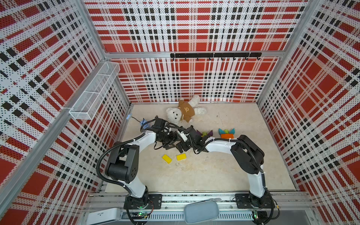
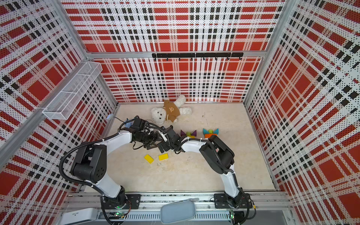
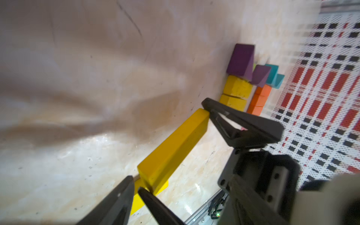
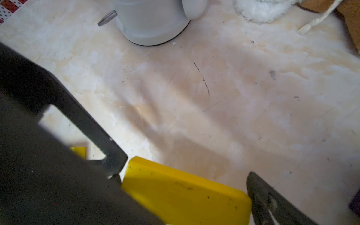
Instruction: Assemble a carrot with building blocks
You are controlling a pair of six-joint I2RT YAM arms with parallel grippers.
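A yellow block (image 3: 174, 150) is held off the table between my two grippers, with my right gripper holding it by its ends and my left gripper (image 1: 171, 139) close beside it. Two more yellow blocks (image 1: 166, 158) (image 1: 181, 156) lie flat in front of the grippers. Behind, a group of yellow blocks (image 3: 236, 88) with purple wedges (image 3: 240, 61) stands beside a group of orange blocks (image 1: 226, 136) topped with cyan pieces (image 1: 231, 130).
A teddy bear (image 1: 186, 109) lies at the back. A pale round-based object (image 4: 153, 26) stands behind the grippers. The front and right of the table (image 1: 240, 165) have free room.
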